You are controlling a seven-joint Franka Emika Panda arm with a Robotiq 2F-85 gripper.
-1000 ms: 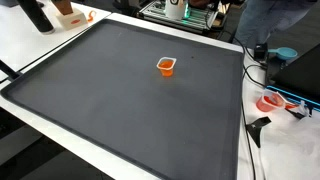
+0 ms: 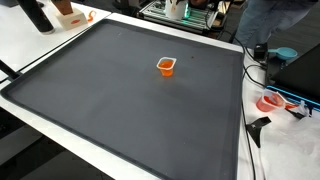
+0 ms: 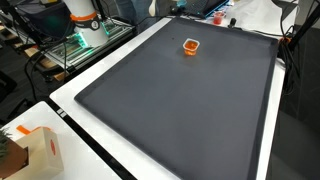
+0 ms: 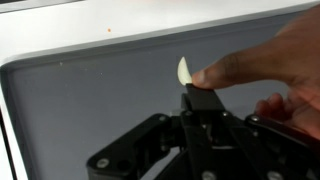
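Note:
In the wrist view my gripper is shut, its dark fingers close together. A pale, crescent-shaped piece sticks out from between the fingertips. A person's hand reaches in from the right, one fingertip right beside the piece and the gripper tips. A small white-rimmed cup with orange inside stands on the dark grey tray; it also shows in exterior view 2, near the far edge. The gripper cannot be made out in either exterior view.
The tray has a dark border, and most of its surface is bare. A red cup-like item lies beyond the right side. Brown and white containers stand off the far left corner. Black cables run along the right.

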